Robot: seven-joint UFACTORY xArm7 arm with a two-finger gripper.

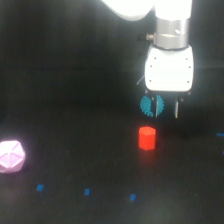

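My gripper (166, 107) hangs from the white arm in the upper right of the camera view. Its two thin dark fingers are spread apart, and nothing is held between them. A small red block (147, 138) sits on the dark surface, lower and a little left of the fingers. Just behind the left finger shows a blue toothed, gear-like piece (147, 105); whether the finger touches it is unclear. Far to the left lies a pink faceted ball (11, 156), well away from the gripper.
Several small blue marks dot the dark surface, among them one at front left (40, 187) and one at front centre (87, 192). Between the pink ball and the red block the surface is clear.
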